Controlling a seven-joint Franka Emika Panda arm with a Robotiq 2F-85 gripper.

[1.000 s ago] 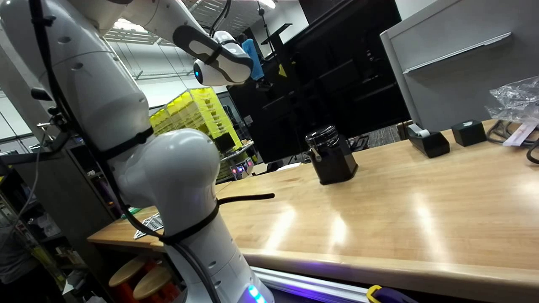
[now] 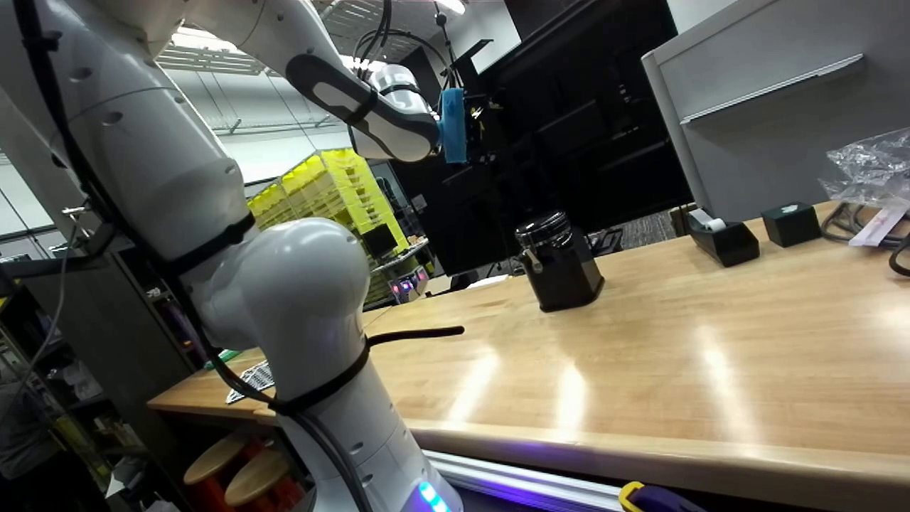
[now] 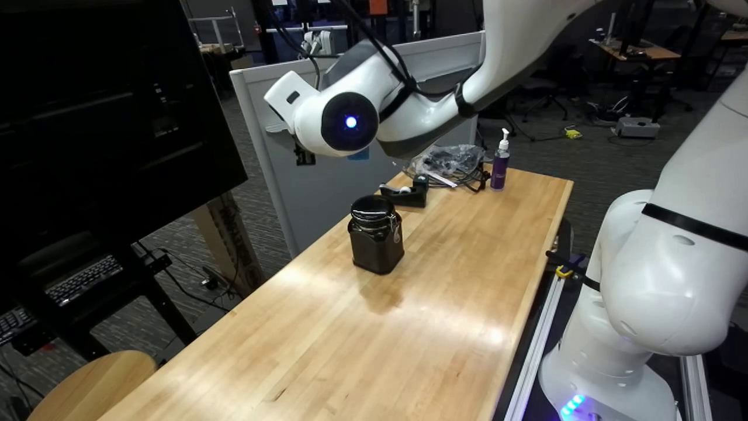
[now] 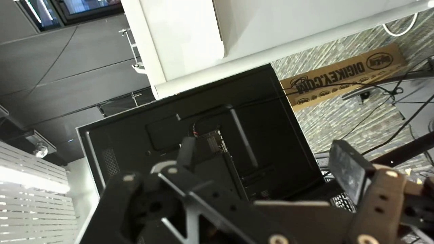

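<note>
A dark canister (image 2: 563,269) with a clamp lid stands upright on the wooden table (image 3: 449,309), its lid (image 3: 372,208) closed. My gripper is open in the wrist view, its two fingers (image 4: 348,168) wide apart with only background between them. High above the table and well clear of the canister, the wrist of my arm (image 3: 329,116) points away toward the big black screen. Most of the gripper is lost against dark surroundings in exterior view 1. The canister is out of sight in the wrist view.
Beyond the canister sit a black tape dispenser (image 2: 722,239) and a small black box (image 2: 796,223). Crinkled clear plastic (image 3: 449,161), cables and a purple pump bottle (image 3: 499,165) lie at the table's far end. The table's front half is bare.
My arm's wrist has turned, and the hand has shifted slightly right and down in exterior view 1. The blue piece on it now stands more upright. The canister has not moved.
</note>
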